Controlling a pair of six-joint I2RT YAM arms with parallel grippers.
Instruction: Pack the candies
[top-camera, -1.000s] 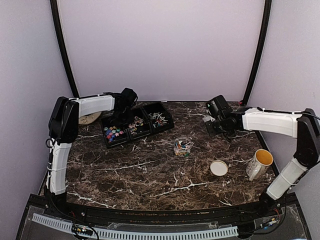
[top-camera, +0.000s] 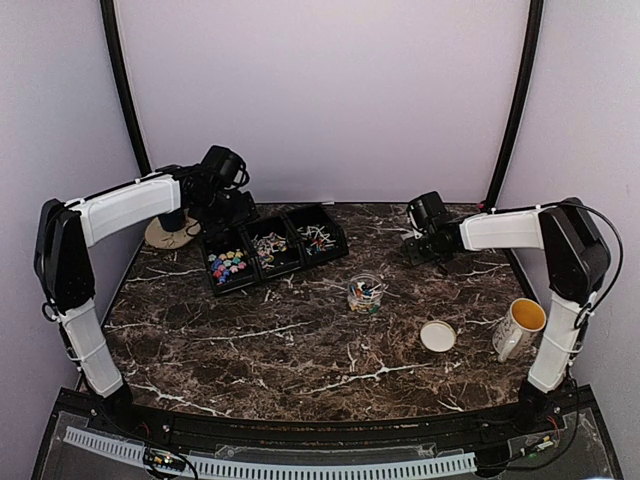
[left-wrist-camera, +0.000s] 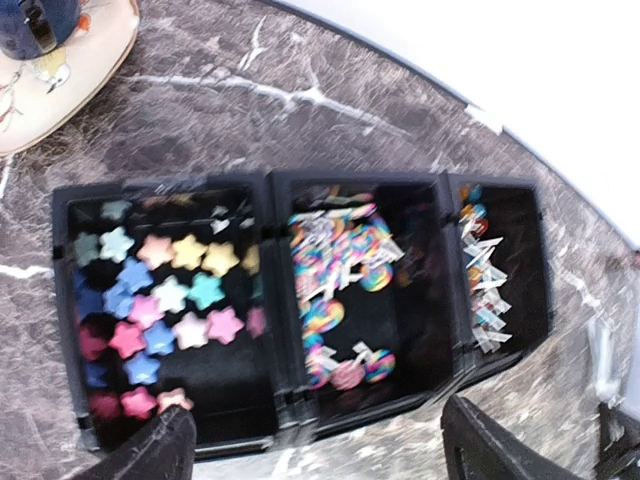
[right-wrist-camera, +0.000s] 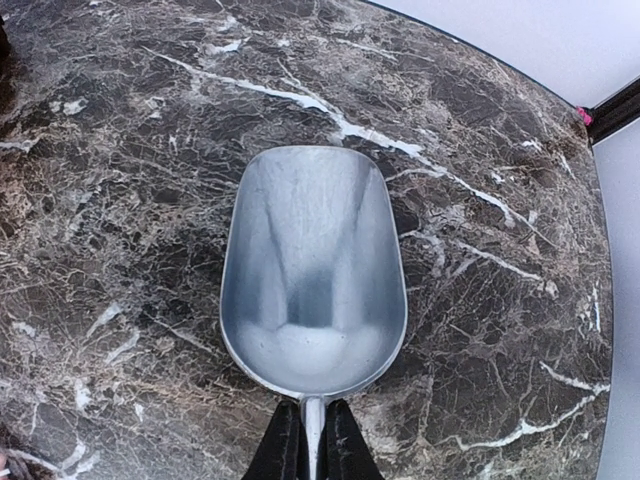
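A black tray (top-camera: 231, 287) of three joined compartments sits back left of centre. In the left wrist view, star candies (left-wrist-camera: 170, 294) fill its left part, swirl lollipops (left-wrist-camera: 325, 316) its middle, and white-stick candies (left-wrist-camera: 488, 283) the right one. My left gripper hovers over the tray, fingers wide apart, nothing between them. The right gripper is shut on the handle of a metal scoop (right-wrist-camera: 313, 270); the scoop's bowl looks empty. A clear jar (top-camera: 365, 293) with assorted candies stands open mid-table, its pale round lid (top-camera: 437, 336) apart to the right.
Front right stands a white mug (top-camera: 506, 341) with an orange inside. Behind the tray's left end, a patterned plate (left-wrist-camera: 105, 48) carries a dark blue cup (left-wrist-camera: 38, 32). The front left of the marble table (top-camera: 250, 360) is clear.
My left arm has pulled back and up to the left. The right gripper has shifted slightly, still with the scoop; jar and tray stay put.
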